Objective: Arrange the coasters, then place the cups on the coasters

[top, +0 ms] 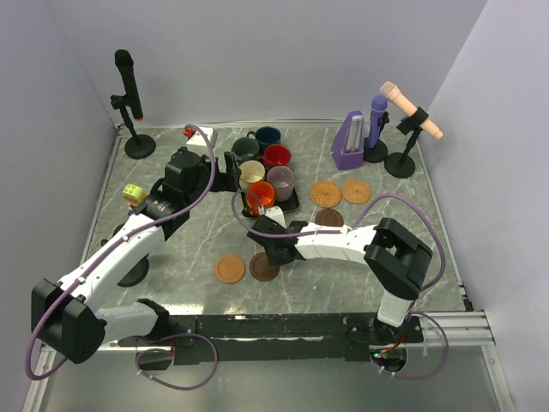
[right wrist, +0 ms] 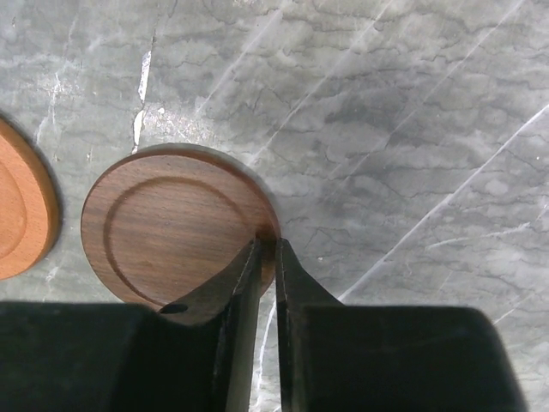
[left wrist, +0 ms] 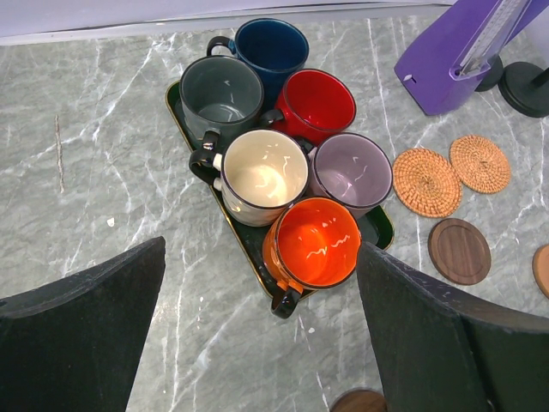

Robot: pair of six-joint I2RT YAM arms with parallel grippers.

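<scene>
In the right wrist view, my right gripper is shut, its fingertips together over the right edge of a dark brown wooden coaster [right wrist: 171, 223]. No cup is between them, and whether they touch the wood I cannot tell. My left gripper stands open above a dark tray [left wrist: 375, 225] crowded with cups. Nearest is an orange cup [left wrist: 317, 245] with a black handle; around it are a cream cup [left wrist: 264, 172], a mauve cup [left wrist: 352, 170], a red cup [left wrist: 316, 103], a grey cup [left wrist: 221, 94] and a blue cup [left wrist: 271, 50].
Left of the dark coaster lies a light wooden coaster [top: 230, 269]. Two woven coasters [top: 326, 193] and another brown coaster [top: 329, 217] are to the right of the tray. A purple holder [top: 347, 146] and microphone stands [top: 400, 164] occupy the back right. Bare marble lies left of the tray.
</scene>
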